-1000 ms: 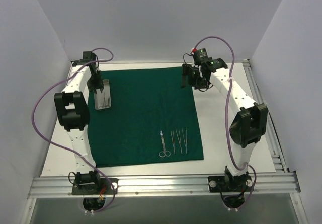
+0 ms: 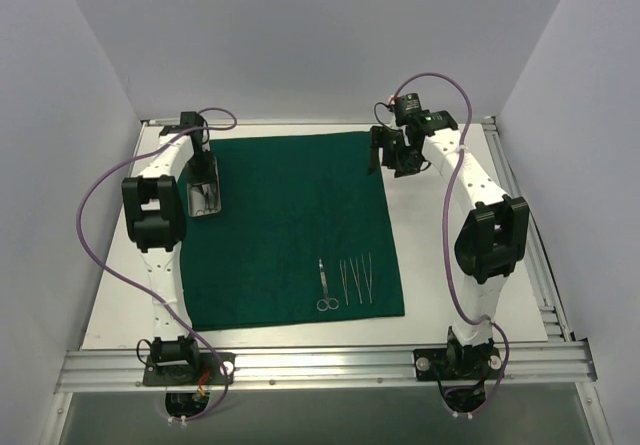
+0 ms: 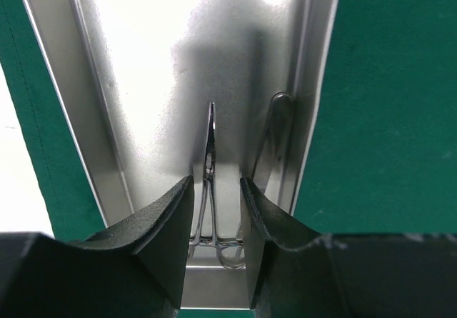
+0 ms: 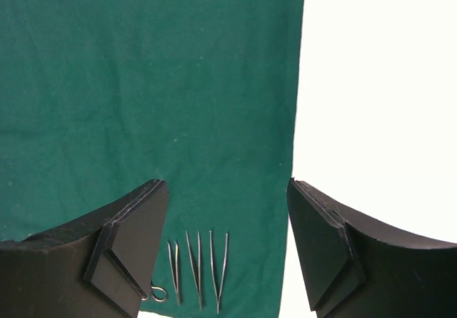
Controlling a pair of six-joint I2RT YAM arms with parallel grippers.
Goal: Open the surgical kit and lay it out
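Observation:
The metal tray [image 2: 205, 208] lies at the left of the green cloth [image 2: 280, 225]. In the left wrist view it holds slim scissors or a clamp [image 3: 209, 153] and a second instrument [image 3: 275, 139] along its right wall. My left gripper is over the slim instrument, its fingers slightly apart; whether they touch it is unclear. My right gripper is open above the cloth's right edge, nothing between its fingers. Scissors [image 2: 328, 303] and several tweezers [image 2: 358, 287] lie laid out at the cloth's lower right.
A white table [image 2: 440, 265] surrounds the cloth. The middle and lower left of the cloth are clear. Grey walls stand at the back and sides.
My left gripper has moved right and slightly toward the front, over the tray. The right gripper has shifted a little to the right.

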